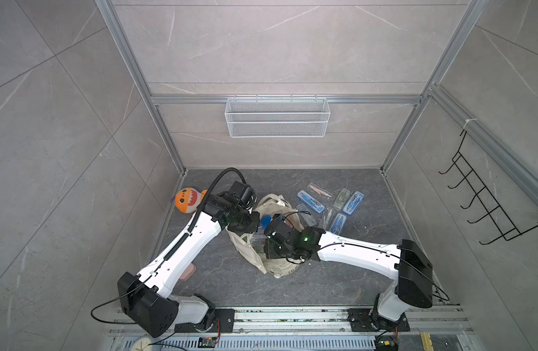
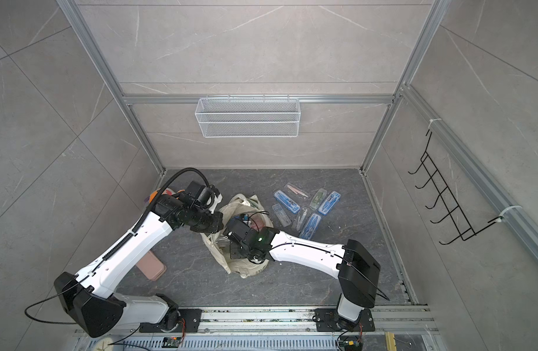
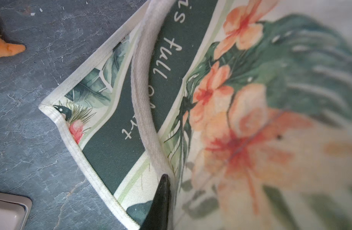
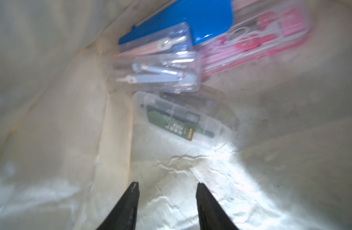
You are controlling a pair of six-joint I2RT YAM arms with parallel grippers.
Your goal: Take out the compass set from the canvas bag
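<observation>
In both top views the canvas bag point(image 1: 248, 251) lies crumpled and open. My left gripper point(image 1: 248, 219) is at its left side; in the left wrist view it is shut on the bag's floral fabric and strap point(image 3: 145, 115). My right gripper is inside the bag, open with nothing between its fingers. Beyond the fingertips in the right wrist view lie clear compass sets point(image 4: 156, 72), a pink set point(image 4: 252, 42), a blue case point(image 4: 183, 15) and a clear case with green contents point(image 4: 168, 120).
Several blue and clear cases point(image 1: 309, 201) lie right of the bag. An orange toy point(image 1: 187, 200) and a pink case point(image 2: 149, 263) sit to the left. A wire basket point(image 1: 276, 117) hangs on the back wall, a hook rack point(image 1: 473, 187) on the right wall.
</observation>
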